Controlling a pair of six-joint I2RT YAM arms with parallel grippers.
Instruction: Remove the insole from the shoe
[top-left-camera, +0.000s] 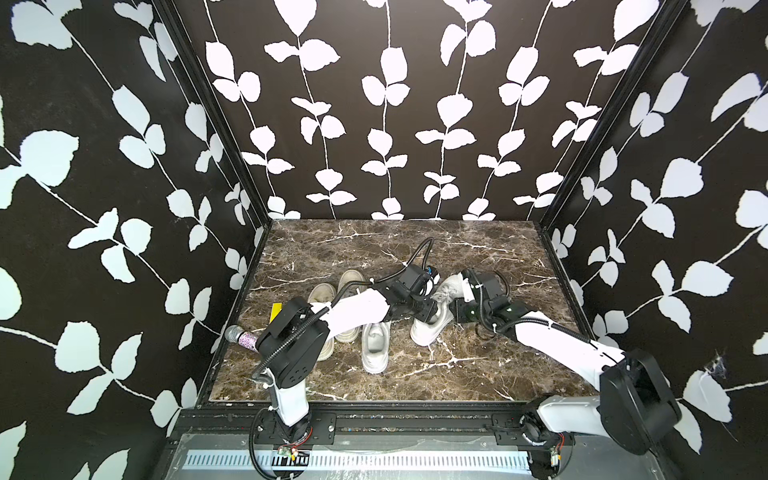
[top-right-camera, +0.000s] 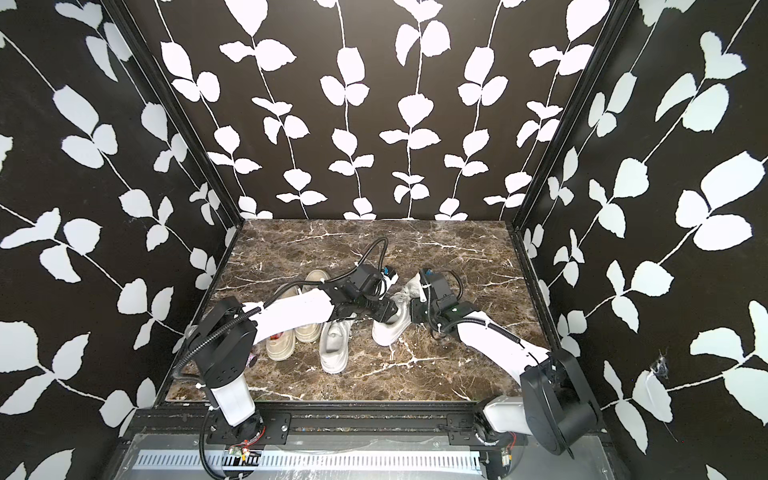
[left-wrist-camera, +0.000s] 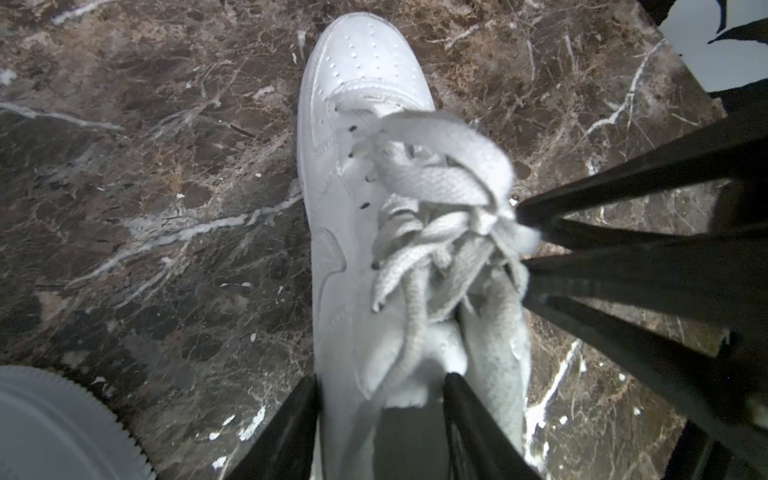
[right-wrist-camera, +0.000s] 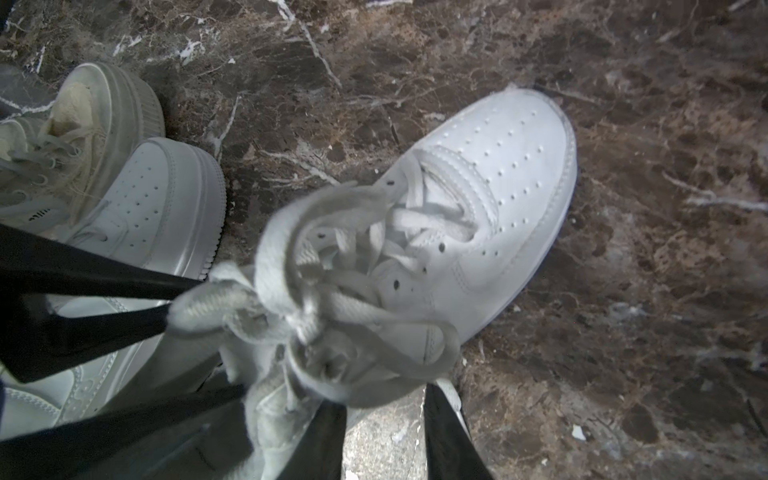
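A white lace-up sneaker (top-left-camera: 428, 332) (left-wrist-camera: 336, 208) (right-wrist-camera: 512, 184) lies between both grippers, its laces bunched over the tongue. In the left wrist view my left gripper sits over the shoe's rear, near the collar, fingers apart. The other arm's dark fingers reach in from the right there. My right gripper is beside the laces and tongue, its two fingertips apart, with bare marble showing between them. The insole cannot be made out.
Another white sneaker (top-left-camera: 376, 352) stands left of this one, with beige shoes (top-right-camera: 280, 345) further left. A pink microphone (top-left-camera: 246, 338) and yellow item (top-left-camera: 276, 309) lie at the left edge. The back of the table (top-left-camera: 400, 240) is clear.
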